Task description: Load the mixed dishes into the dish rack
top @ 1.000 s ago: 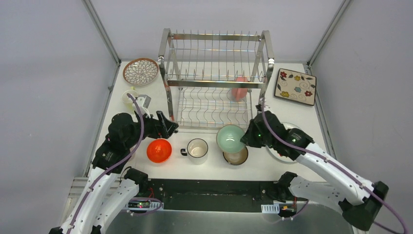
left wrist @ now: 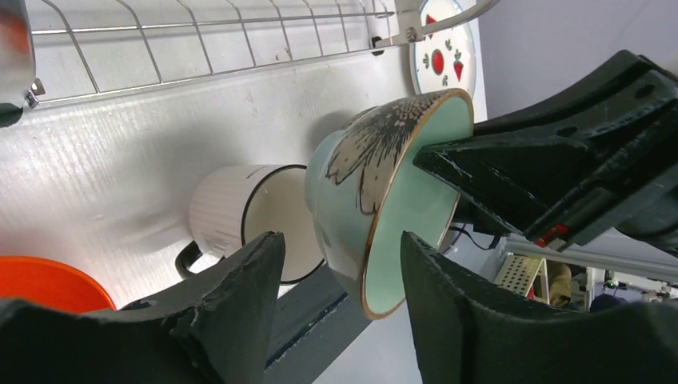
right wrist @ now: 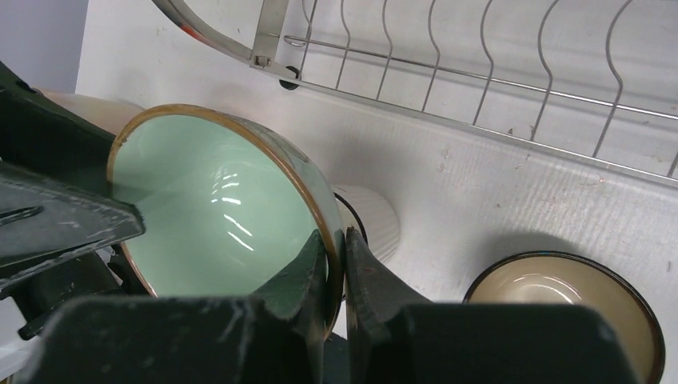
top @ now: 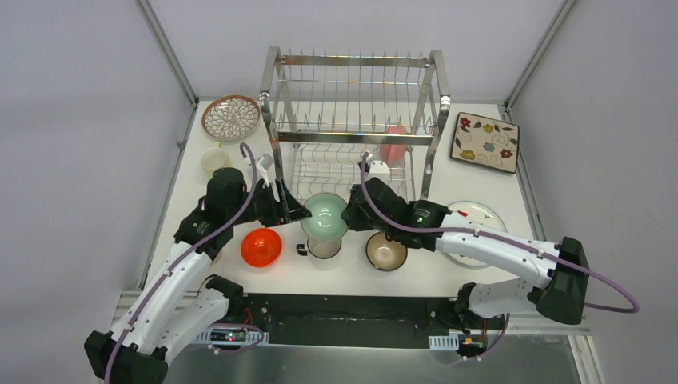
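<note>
A mint-green bowl point(top: 325, 216) hangs above the table between my grippers, tilted, with a brown rim and dark painted outside. My right gripper is shut on its rim. My left gripper is part open at the bowl's left side, its fingers close to the rim. The metal dish rack point(top: 356, 138) stands behind, with a red dish point(top: 392, 150) in it. Below are a white mug point(top: 324, 250), an orange bowl point(top: 261, 247) and a tan bowl point(top: 386, 253).
A patterned plate point(top: 231, 118) and pale cup point(top: 214, 159) sit at the left. A square floral plate point(top: 484, 142) and round plate point(top: 478, 212) lie at the right. Bare table is narrow along the front edge.
My right gripper has carried the green bowl leftward from over the tan bowl to over the mug. My left gripper has moved right, up to the bowl.
</note>
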